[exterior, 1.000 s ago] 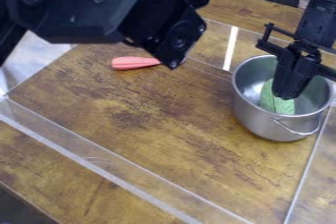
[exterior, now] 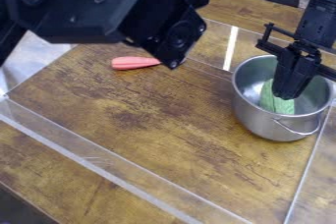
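A steel pot (exterior: 262, 124) with a wire handle stands at the right of the wooden table. Inside it lies a green item (exterior: 269, 96), partly hidden by my black gripper (exterior: 285, 88), which reaches down into the pot from the upper right. The fingertips are dark and overlap, so whether anything is between them cannot be seen.
A pink utensil (exterior: 133, 63) lies at the back left of the table. A large dark arm housing fills the upper left of the view. Clear strips run along the table's left and right. The middle and front of the wood are clear.
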